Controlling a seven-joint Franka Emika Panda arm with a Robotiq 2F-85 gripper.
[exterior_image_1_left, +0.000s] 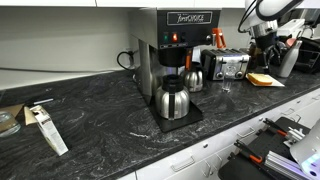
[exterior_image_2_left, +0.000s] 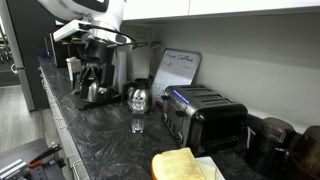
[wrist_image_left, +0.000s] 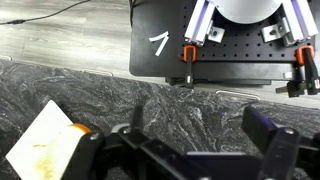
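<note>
My gripper is open, its black fingers wide apart with only dark countertop between them in the wrist view. In exterior view 1 it hangs above the right-hand counter, near the bread. A slice of bread (exterior_image_2_left: 178, 163) lies on white paper by the near edge of exterior view 2. The wrist view has the bread (wrist_image_left: 58, 152) at lower left, outside the fingers. A silver and black toaster (exterior_image_1_left: 231, 65) stands against the wall. In front of it is a clear glass (exterior_image_2_left: 138, 118).
A tall coffee maker (exterior_image_1_left: 152, 55) holds a steel carafe (exterior_image_1_left: 173, 101) on the counter. A milk carton (exterior_image_1_left: 48, 130) lies at the left. Below the counter edge, the wrist view includes the robot's black base plate (wrist_image_left: 160, 62). The left counter is largely clear.
</note>
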